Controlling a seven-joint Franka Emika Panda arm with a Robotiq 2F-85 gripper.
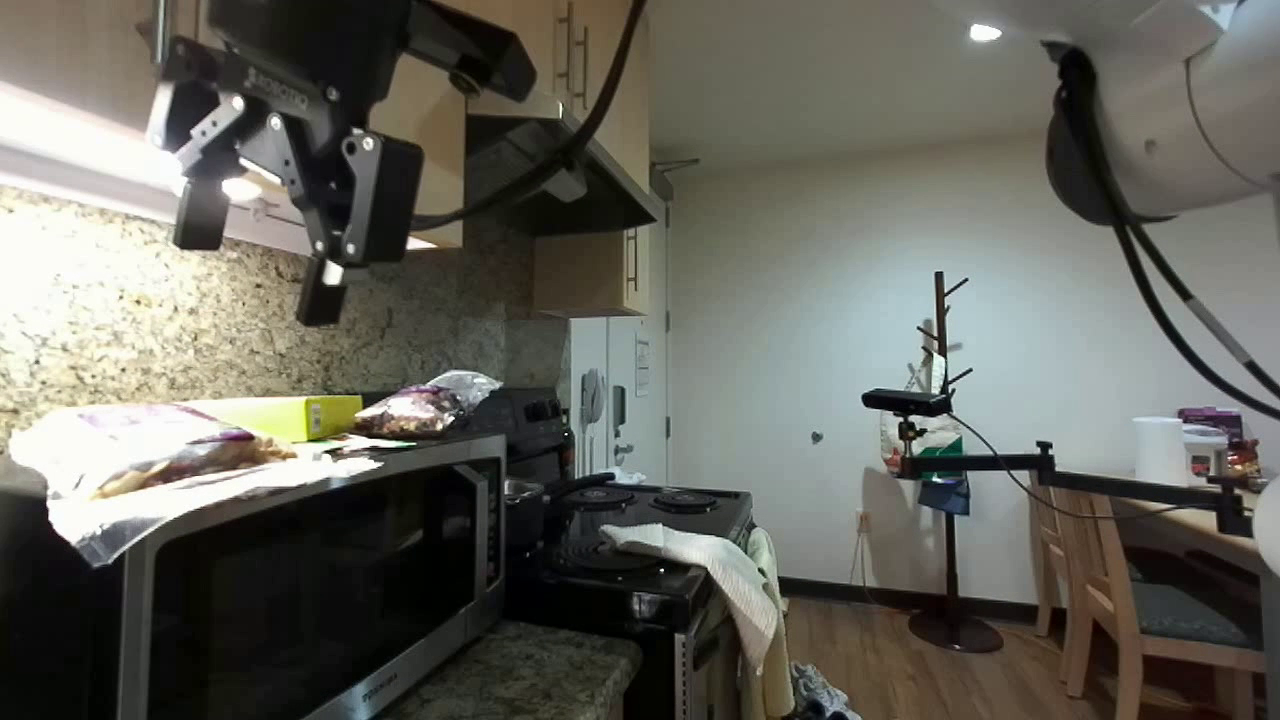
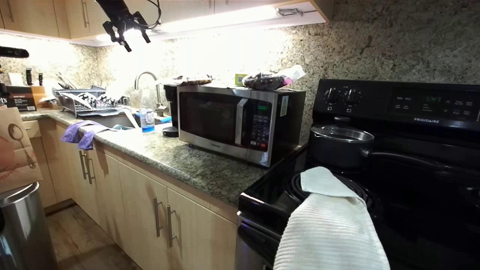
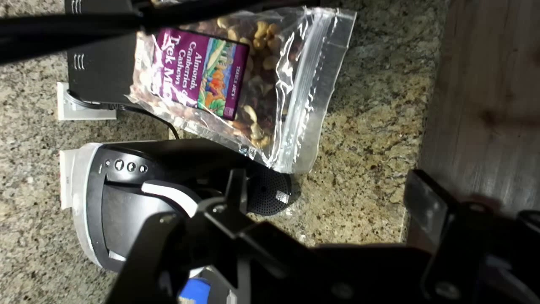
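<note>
My gripper (image 1: 258,264) is open and empty, hanging well above the top of the microwave (image 1: 312,576). In exterior view 2, the same gripper (image 2: 138,41) appears high up, left of the microwave. From the wrist, a clear zip bag of trek mix (image 3: 263,76) with a purple label lies ahead of the fingers, its zip edge overhanging the counter. A second bag of mix (image 1: 414,408) sits on the microwave towards the stove, and a yellow-green box (image 1: 288,416) is between the two bags.
A black coffee maker (image 3: 134,213) stands below, beside the microwave. Overhead are wall cabinets and the range hood (image 1: 558,180). A lidded pot (image 2: 339,144) and a white towel (image 2: 333,229) are on the stove. Much of the counter front (image 2: 148,146) is bare.
</note>
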